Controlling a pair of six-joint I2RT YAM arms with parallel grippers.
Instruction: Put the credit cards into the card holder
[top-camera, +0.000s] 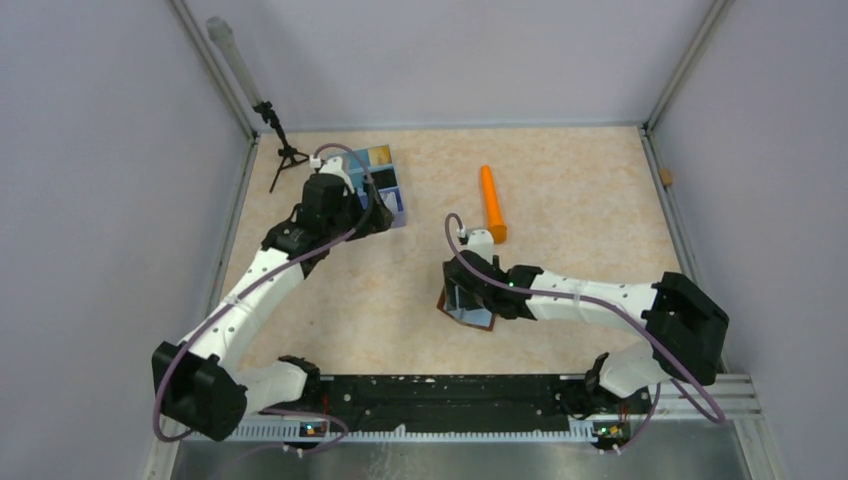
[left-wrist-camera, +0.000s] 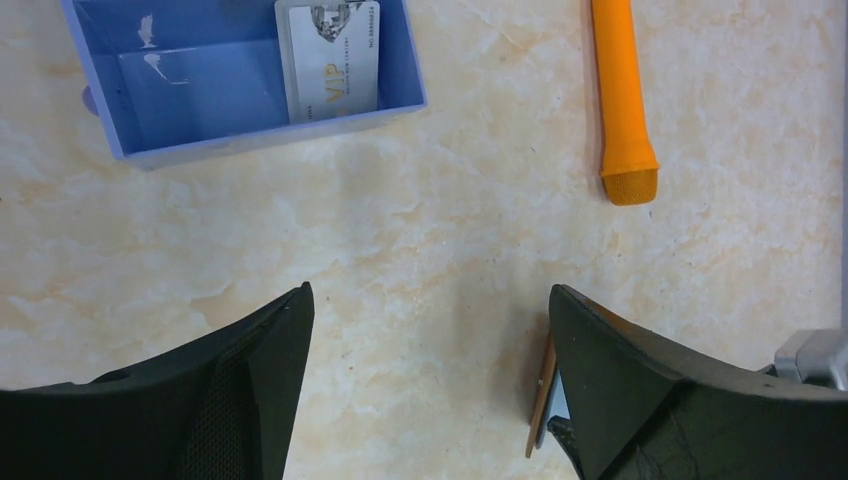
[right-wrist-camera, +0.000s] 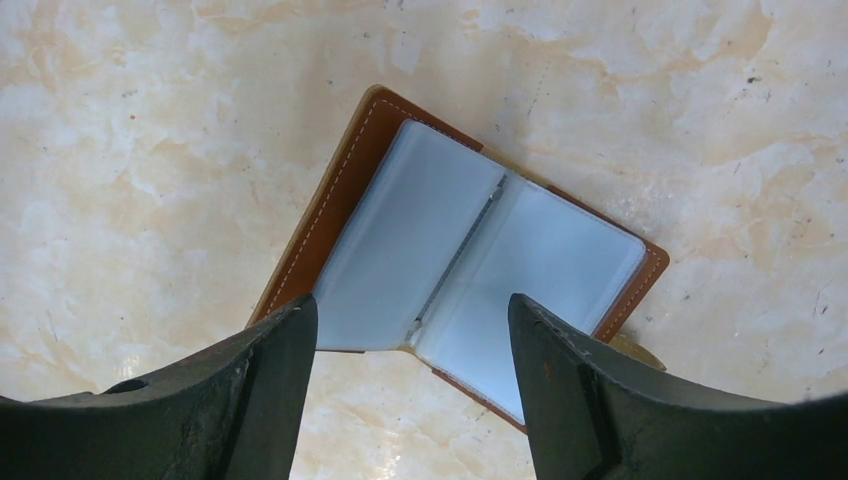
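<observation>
The brown card holder (right-wrist-camera: 350, 180) lies open on the table, showing pale clear sleeves, mostly under my right gripper in the top view. My right gripper hangs over it, fingers apart, with nothing clearly held. A silver VIP card (left-wrist-camera: 331, 70) lies in a blue compartment of the divided box (left-wrist-camera: 400, 60) at the back left; gold and black cards show in the other compartments in the top view. My left gripper stands open near that box, nothing between its fingers.
An orange cylinder (top-camera: 490, 200) lies behind the holder. A tripod (top-camera: 288, 152) stands at the back left corner. The table (top-camera: 590, 190) is clear at the back right and between box and holder.
</observation>
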